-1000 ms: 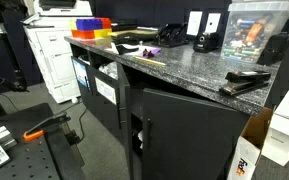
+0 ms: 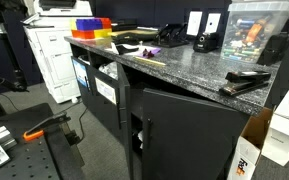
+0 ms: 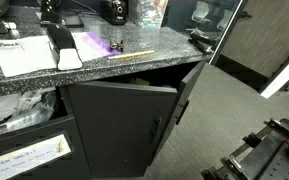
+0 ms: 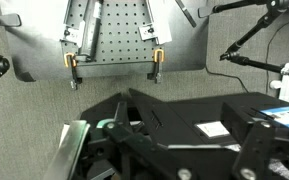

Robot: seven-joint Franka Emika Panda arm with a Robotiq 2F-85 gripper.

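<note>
In the wrist view my gripper stands open along the lower edge, with nothing held between its dark fingers. Neither exterior view shows it. A dark grey cabinet stands under the speckled countertop (image 2: 174,66). One of its doors (image 3: 174,115) is swung outward, seen nearly edge-on, beside a flat dark panel (image 2: 189,135). To the left, drawer fronts carry white labels (image 2: 105,87). Bagged items (image 3: 19,110) lie in an open-topped drawer. What is inside the cabinet behind the door is mostly hidden.
On the counter are a black stapler-like object (image 2: 245,81), a clear bin (image 2: 256,35), colored blocks (image 2: 90,24) and a thin wooden stick (image 2: 149,61). White boxes (image 2: 284,130) stand at the right. A perforated metal table (image 4: 124,40) spans the wrist view's top; carpet lies between.
</note>
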